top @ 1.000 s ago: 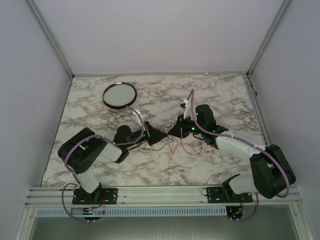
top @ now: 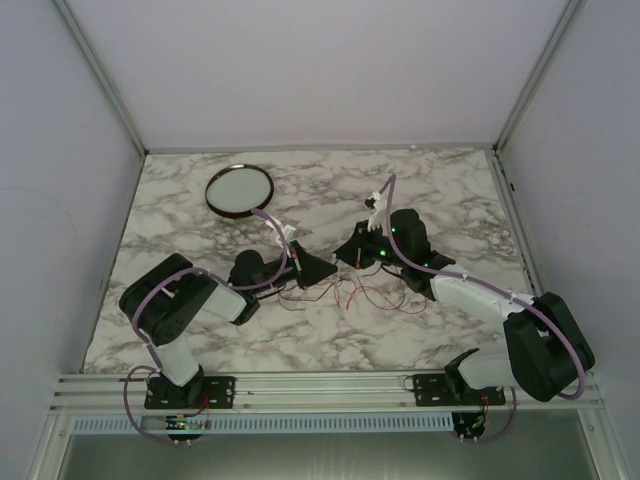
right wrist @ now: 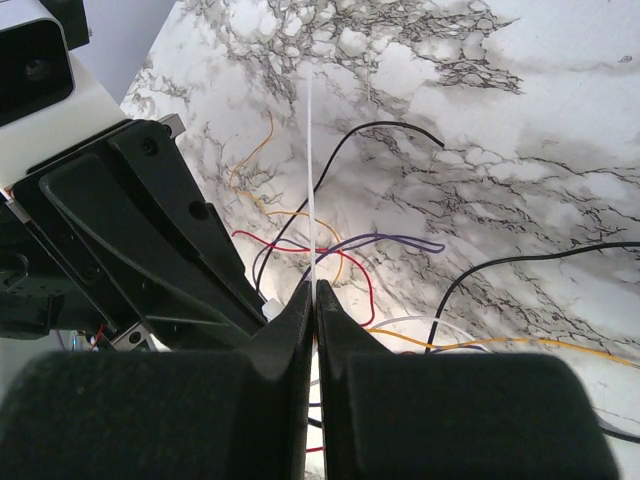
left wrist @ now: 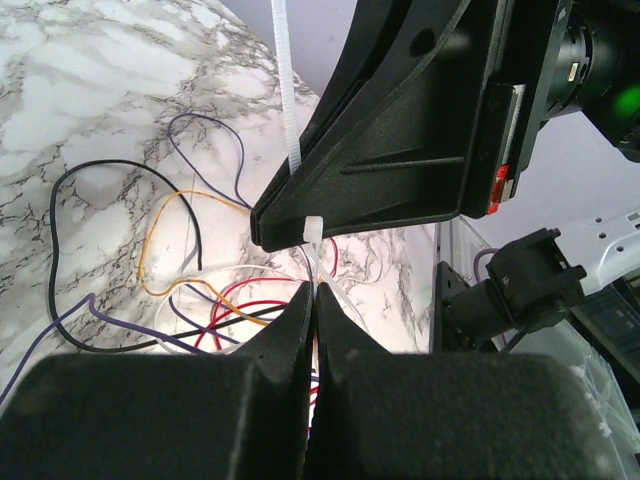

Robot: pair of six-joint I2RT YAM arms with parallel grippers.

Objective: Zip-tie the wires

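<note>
A thin white zip tie (left wrist: 313,231) shows its small square head just above the fingertips of my left gripper, which is shut on it. My right gripper is shut on the tie's long tail, a pale strip standing up from between its tips. In the top view the two grippers nearly meet over the table's middle. Loose wires lie beneath them: black (left wrist: 53,250), orange (left wrist: 146,245), purple (left wrist: 240,165), red (right wrist: 371,290) and white. Whether the tie encircles the wires cannot be told, as the fingers hide that part.
Wire ends spread over the marble table (top: 190,190) on both sides of the grippers. A round dark-rimmed disc (top: 240,190) lies at the back left. Much of the table's back and front is bare.
Over the last second my right gripper has shifted slightly beside the left one. The left arm has stayed nearly still.
</note>
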